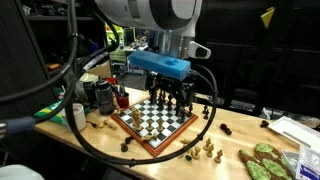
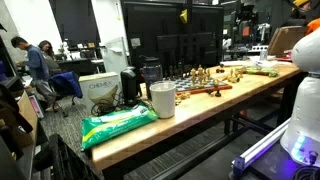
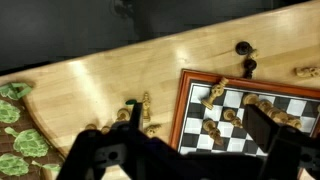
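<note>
My gripper is open in the wrist view, its two dark fingers wide apart with nothing between them. Below it, the chessboard [image 3: 186,106] with its reddish-brown border lies on the wooden table, and several tan pieces stand or lie on it. In exterior view 1 the chessboard [image 1: 178,121] is under the arm, dark pieces along its far side partly hidden by the arm. Off the board, a dark chess piece [image 3: 249,68] and a tan chess piece [image 3: 146,105] are on bare wood. In exterior view 2 the gripper cannot be made out.
Green-patterned brown mats [image 1: 262,163] lie at the table's right, near a white tray [image 1: 296,131]. A white container [image 2: 163,99] and a green bag [image 2: 118,124] sit at one table end. Dark canisters [image 1: 104,97] stand left of the board. Bare wood shows beyond it.
</note>
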